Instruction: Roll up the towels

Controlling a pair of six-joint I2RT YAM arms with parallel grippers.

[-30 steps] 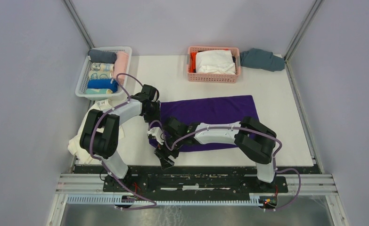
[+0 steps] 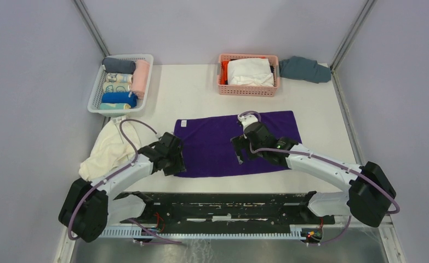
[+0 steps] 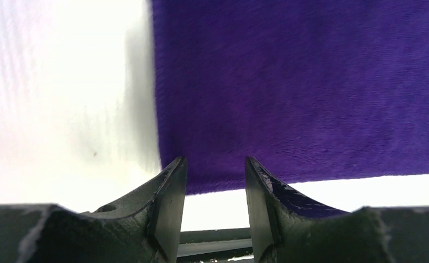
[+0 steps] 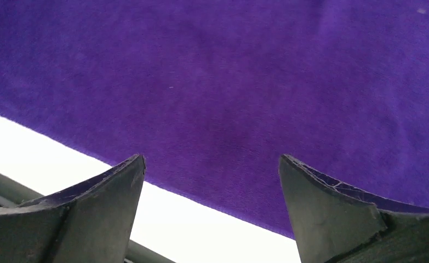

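Note:
A purple towel (image 2: 206, 142) (image 3: 299, 87) (image 4: 212, 82) lies spread flat on the white table, a small white label near its back-left corner. My left gripper (image 2: 175, 167) is over the towel's front-left corner, its fingers parted with no cloth visibly held between them. My right gripper (image 2: 238, 150) stands open above the middle of the towel, its wide fingers empty.
A white basket (image 2: 94, 107) of rolled towels is at back left, a pink basket (image 2: 247, 92) with folded cloths at back centre, a teal cloth (image 2: 305, 68) at back right. A cream cloth (image 2: 105, 153) lies at the left edge.
My left gripper has come forward from the towel's back-left corner to the front-left one. My right gripper has moved back and to the right from the front edge.

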